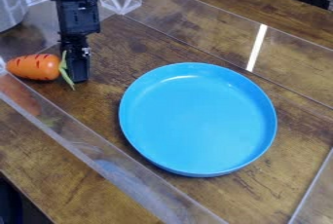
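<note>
An orange toy carrot (33, 67) with green leaves lies at the left, near a clear plastic edge. My black gripper (74, 70) is lowered at the carrot's leafy end. Its fingers look shut, and whether any leaf is between them is hard to tell. A large blue plate (198, 121) lies on the wooden surface to the right.
Clear plastic walls border the wooden surface (182, 43). A pale rounded object (8, 2) is cut off at the top left. Bare wood lies between the gripper and the plate.
</note>
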